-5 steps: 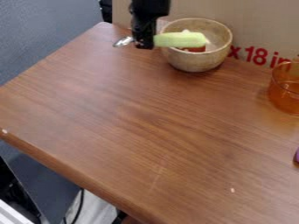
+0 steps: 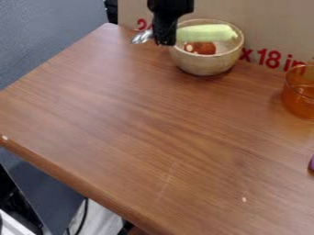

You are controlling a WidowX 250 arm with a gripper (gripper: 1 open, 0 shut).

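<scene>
My black gripper [image 2: 164, 37] is at the top of the view, at the left rim of a wooden bowl [image 2: 207, 62]. A pale green elongated item [image 2: 211, 33] lies across the bowl's top beside the fingers, above a reddish-brown item [image 2: 203, 48] inside. Whether the fingers hold the green item is hidden. A silver shiny object [image 2: 142, 37] shows just left of the gripper.
An orange transparent container [image 2: 297, 95] stands at the right edge, with a small purple object [image 2: 310, 163] below it. A cardboard box [image 2: 276, 27] is behind. Most of the wooden table [image 2: 135, 128] is clear.
Compared with a second ago, the gripper and green item have moved up and slightly back, the green item now sitting higher over the bowl. Little else differs from a second ago.
</scene>
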